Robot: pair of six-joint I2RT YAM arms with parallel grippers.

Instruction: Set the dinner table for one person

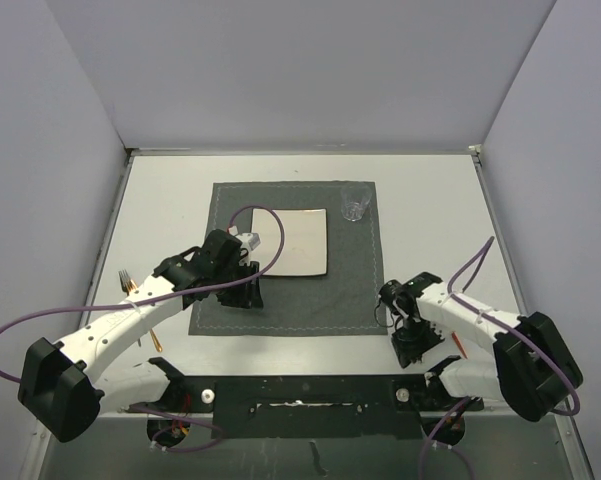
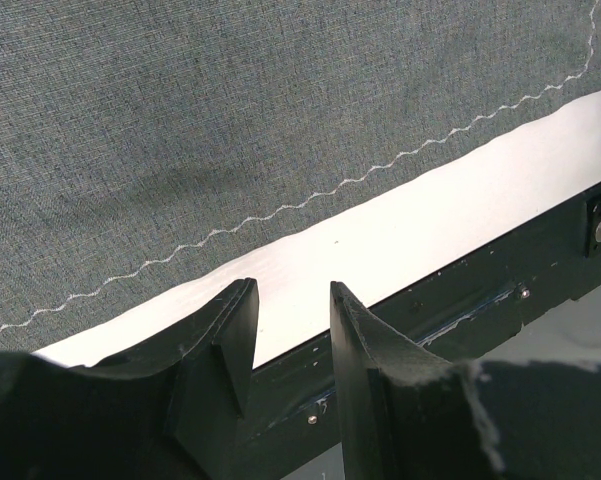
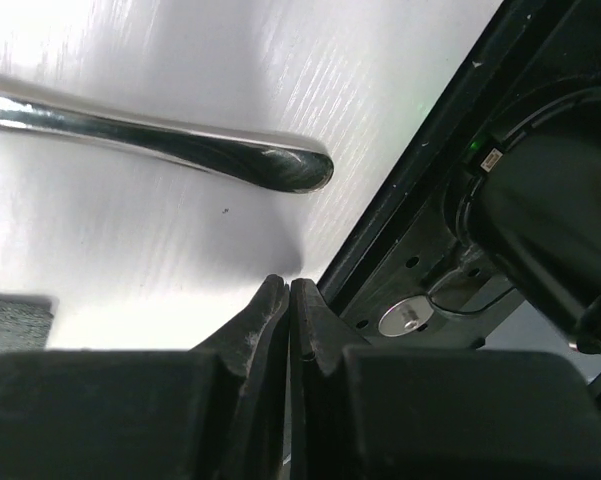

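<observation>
A grey placemat point(image 1: 310, 310) carries a square cream napkin or plate point(image 1: 289, 240) and a clear glass point(image 1: 355, 205). My left gripper is over the mat's front half, fingers apart and empty. My right gripper is low at the front right, shut with nothing visible between its fingers. A metal utensil handle point(image 3: 230, 158) lies just beyond those fingertips in the right wrist view. Forks and other cutlery point(image 1: 130, 285) lie left of the mat, partly under the left arm; an orange-handled piece point(image 1: 458, 342) lies at the right.
The white table point(image 1: 430, 200) is clear at back left and back right. Its dark front rail point(image 1: 300, 405) runs close below both grippers. Walls enclose the back and sides, and cables arch over both arms.
</observation>
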